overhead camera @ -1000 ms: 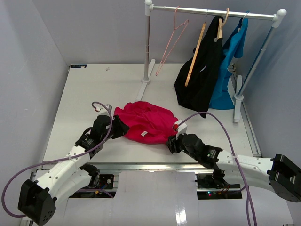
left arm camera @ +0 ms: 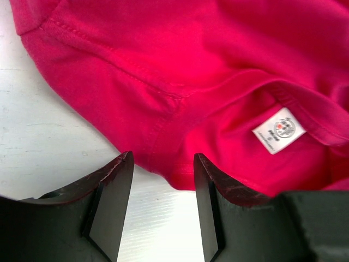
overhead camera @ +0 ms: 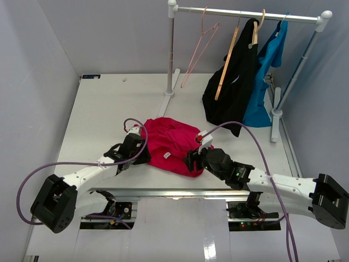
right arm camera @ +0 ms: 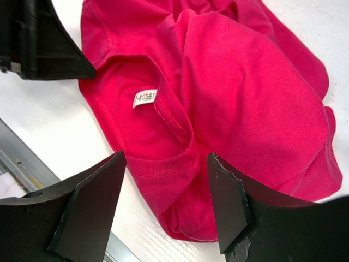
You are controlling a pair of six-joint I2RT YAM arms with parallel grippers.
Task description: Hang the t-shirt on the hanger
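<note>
A crumpled red T-shirt (overhead camera: 172, 136) with a white label (left arm camera: 279, 130) lies on the white table. My left gripper is open above the shirt's near-left collar edge, fingertips either side of the fabric. My right gripper is open over the shirt's right part, folded collar fabric between and below its fingertips. Whether either touches the cloth cannot be told. An empty pink hanger (overhead camera: 199, 48) and a wooden hanger (overhead camera: 226, 63) hang on the rail (overhead camera: 196, 10) in the top view.
A black garment (overhead camera: 229, 95) and a blue garment (overhead camera: 259, 101) hang at the right of the rack, reaching the table. The rack's feet (overhead camera: 275, 123) stand on the table. The table's back left is clear.
My left gripper has moved right over the shirt. My right gripper has shifted slightly up and back, and the shirt's near edge looks a little changed in shape.
</note>
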